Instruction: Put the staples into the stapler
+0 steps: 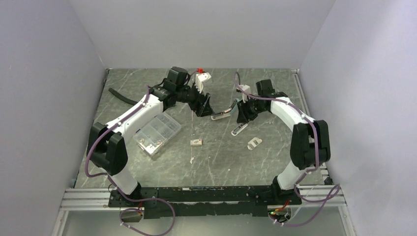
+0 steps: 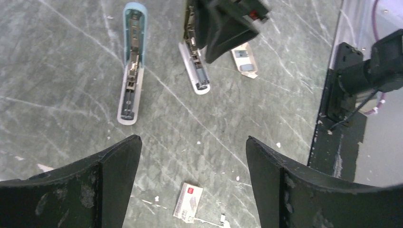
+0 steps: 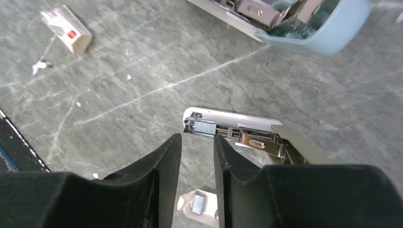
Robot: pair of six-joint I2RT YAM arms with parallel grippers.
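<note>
An opened stapler with a pale base lies under my right gripper (image 1: 242, 114); in the right wrist view a silvery strip of staples (image 3: 205, 128) sits in the front of its channel, and its olive top (image 3: 304, 147) is raised. My right gripper is part open above it, nothing visible between its fingers. A light-blue stapler (image 2: 135, 33), also open, lies left of it. My left gripper (image 1: 204, 109) stands open above the table with nothing between its fingers.
A small staple box (image 1: 196, 142) lies mid-front, a white packet (image 1: 254, 143) at right. A clear compartment case (image 1: 157, 132) is on the left, a black bar (image 1: 122, 97) behind it. The front middle is mostly clear.
</note>
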